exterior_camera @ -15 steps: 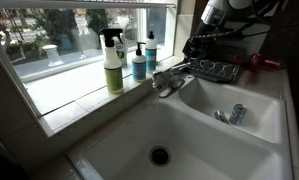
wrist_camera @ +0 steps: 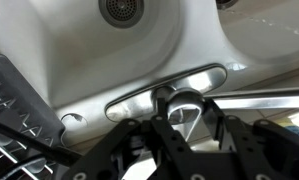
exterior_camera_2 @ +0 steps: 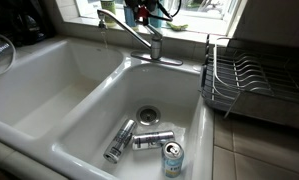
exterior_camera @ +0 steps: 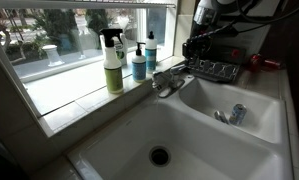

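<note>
In the wrist view, my gripper is at the faucet, its dark fingers on both sides of the rounded metal top of the faucet handle [wrist_camera: 186,99]. The fingers look closed on that handle. From the other side, the faucet [exterior_camera_2: 155,46] rises between the two basins, its spout [exterior_camera_2: 124,24] reaching over the left basin. A faint streak hangs below the spout tip; whether it is water is hard to tell. My gripper [exterior_camera_2: 144,14] shows only partly there, at the top edge above the faucet.
Several cans, one a standing can [exterior_camera_2: 173,158], are in the right basin near the drain [exterior_camera_2: 148,116]. A wire dish rack [exterior_camera_2: 259,75] stands beside that basin. Spray and soap bottles, including a green-labelled spray bottle [exterior_camera: 113,75], line the windowsill. The left basin [exterior_camera_2: 49,85] looks empty.
The arm has shifted slightly at the upper right of exterior view 1. Bottles, sink and cans look unmoved.
</note>
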